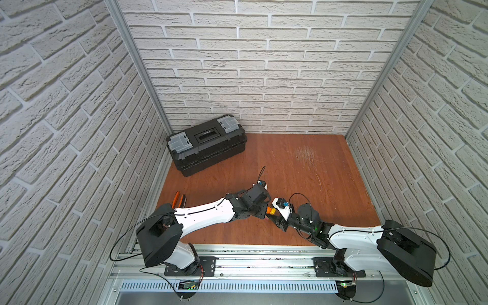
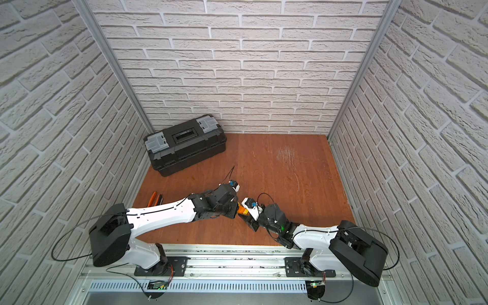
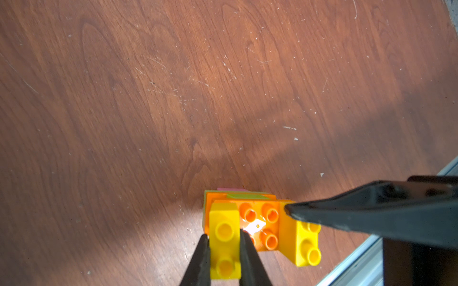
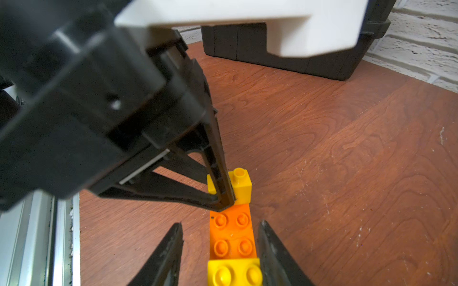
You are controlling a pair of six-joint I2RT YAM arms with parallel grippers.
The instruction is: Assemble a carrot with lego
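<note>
A Lego assembly (image 1: 270, 210) (image 2: 243, 208) is between my grippers near the table's front: an orange base (image 3: 257, 224) with yellow bricks at both ends, and green and pink edges beneath in the left wrist view. My left gripper is shut on the yellow brick (image 3: 224, 219) at one end. My right gripper is open around the opposite yellow brick (image 4: 233, 271), one fingertip very close to it; whether they touch I cannot tell.
A black toolbox (image 1: 208, 147) stands at the back left. Orange and black tools (image 1: 179, 198) lie by the left arm. The back and right of the wooden table (image 1: 325, 178) are otherwise clear. A metal rail (image 2: 228, 249) runs along the front edge.
</note>
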